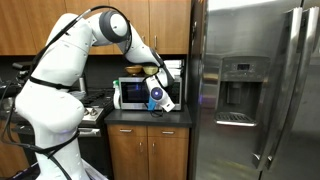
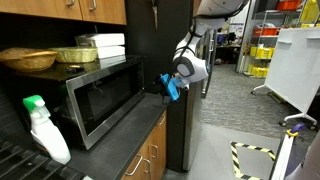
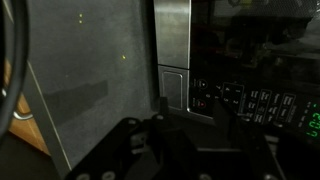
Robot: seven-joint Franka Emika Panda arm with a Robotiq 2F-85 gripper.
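Observation:
A microwave (image 2: 112, 103) stands on the dark counter, its door shut. Close in front of its control panel (image 3: 240, 100) is my gripper, seen dark at the bottom of the wrist view. The fingers look apart, with a panel button (image 3: 173, 88) showing beyond the gap and nothing visible held between them. In the second exterior view the gripper (image 2: 168, 90) hangs above the counter beside the right end of the microwave. Contact with the panel cannot be made out.
A green-capped white bottle (image 2: 47, 130) stands on the counter near the stove. Baskets (image 2: 93, 54) rest on top of the microwave. The tall steel fridge (image 1: 236, 95) rises to the right. Bare countertop (image 2: 120, 145) lies in front of the microwave.

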